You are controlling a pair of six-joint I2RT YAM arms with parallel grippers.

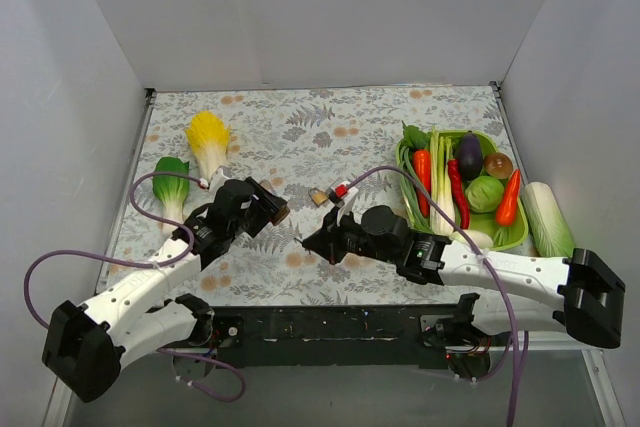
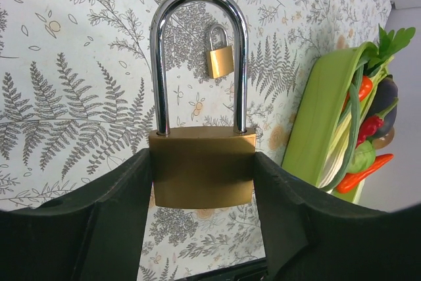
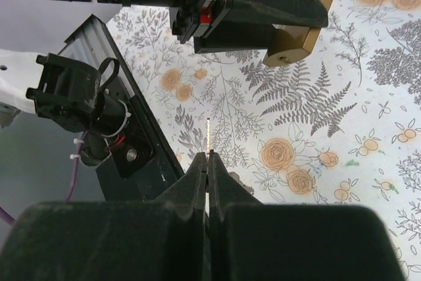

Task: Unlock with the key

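My left gripper (image 1: pixel 274 209) is shut on the large brass padlock (image 2: pixel 202 169), gripping its body from both sides; the steel shackle is closed and points away from the fingers. In the right wrist view the padlock's underside (image 3: pixel 287 56) shows a small dark keyhole. My right gripper is shut on a thin upright strip that looks like the key (image 3: pixel 208 135) seen edge-on. Its tip stands clear of the padlock, with a gap between. A smaller brass padlock (image 2: pixel 220 61) lies on the patterned tabletop beyond the large one.
At the right a green basket (image 1: pixel 527 230) holds several vegetables, with a long cabbage (image 1: pixel 546 219) beside it. A yellow cabbage (image 1: pixel 208 139) and a bok choy (image 1: pixel 171 185) lie at the left. The tabletop's back middle is clear.
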